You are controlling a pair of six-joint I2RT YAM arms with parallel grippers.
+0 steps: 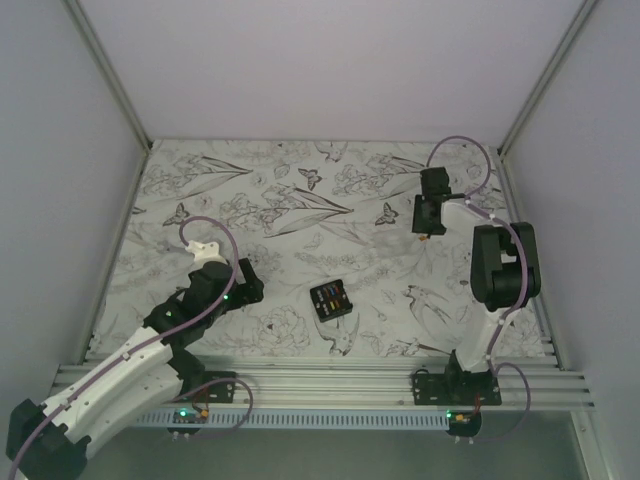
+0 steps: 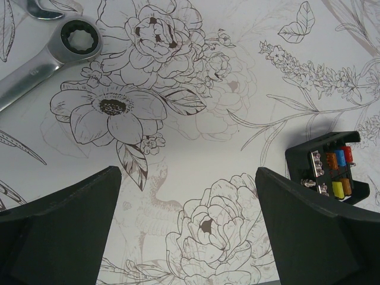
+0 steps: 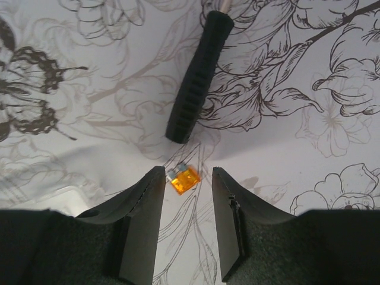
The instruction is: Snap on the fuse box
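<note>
The black fuse box [image 1: 330,300] with coloured fuses sits at the front middle of the table, also at the right of the left wrist view [image 2: 306,160]. A small orange fuse [image 3: 185,178] lies on the table just beyond my right gripper's fingertips [image 3: 189,173], below a black-handled tool [image 3: 196,80]; the right gripper is open and holds nothing. My left gripper stands open over bare patterned table, left of the fuse box, with nothing between its fingers.
A ratchet wrench [image 2: 41,65] lies near the left gripper. A pale translucent piece [image 3: 53,199] lies left of the orange fuse. The middle and back of the table are mostly clear.
</note>
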